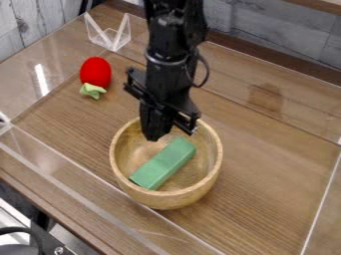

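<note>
A wooden bowl sits on the table at the centre front with a green block lying in it. My black gripper hangs over the back of the bowl, blurred, its fingertips near the rim; I see nothing clearly held, and it looks shut. A red object with a small pale green piece beside it lies at the back left.
A white wire-like item stands at the far back left. The table is mostly clear on the right and at the front left. Dark cables show at the lower left corner.
</note>
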